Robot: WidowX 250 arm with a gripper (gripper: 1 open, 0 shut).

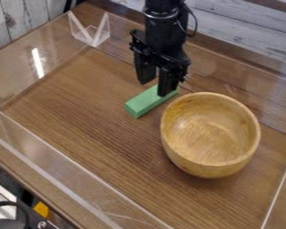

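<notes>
A green rectangular block point(145, 104) lies diagonally on the wooden table point(74, 125), left of a wooden bowl point(207, 143). The black gripper point(153, 80) hangs above the block's upper end, its fingers open and pointing down. Nothing shows held between them.
The large bowl takes up the right middle of the table. A clear V-shaped piece point(93, 36) stands at the back left. The front and left of the table are mostly clear. Black cables lie at the lower left corner.
</notes>
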